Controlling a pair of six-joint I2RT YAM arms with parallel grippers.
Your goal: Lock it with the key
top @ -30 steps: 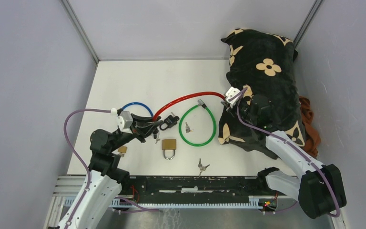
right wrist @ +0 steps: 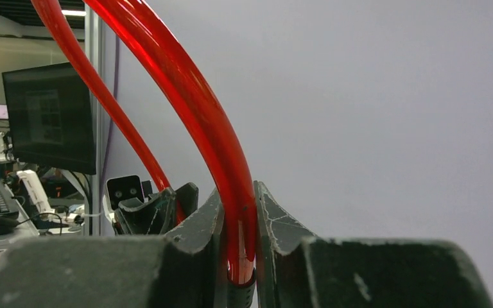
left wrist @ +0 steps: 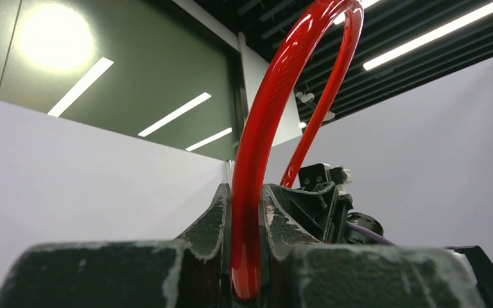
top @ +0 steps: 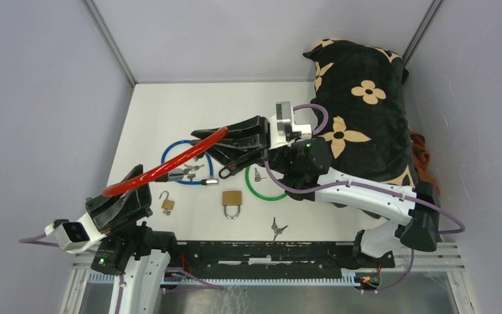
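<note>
A red cable lock (top: 165, 167) is held high above the table between both grippers, curving in an arch. My left gripper is shut on it at the lower left in the top view; my right gripper is shut on it near the middle, close to a black end piece (right wrist: 240, 292). On the white table (top: 163, 111) lie a brass padlock (top: 232, 198), a small padlock (top: 168, 205), a blue cable lock (top: 188, 182), a green cable lock (top: 266, 197) and keys (top: 274, 229).
A black flowered pillow (top: 366, 78) fills the right side of the table, with brown cloth (top: 418, 150) to the right of it. Walls enclose the back and sides. The back left of the table is clear.
Both arms have lifted the red cable; the right gripper has moved left toward the middle, the left gripper toward the lower left, and the cable now runs more diagonally.
</note>
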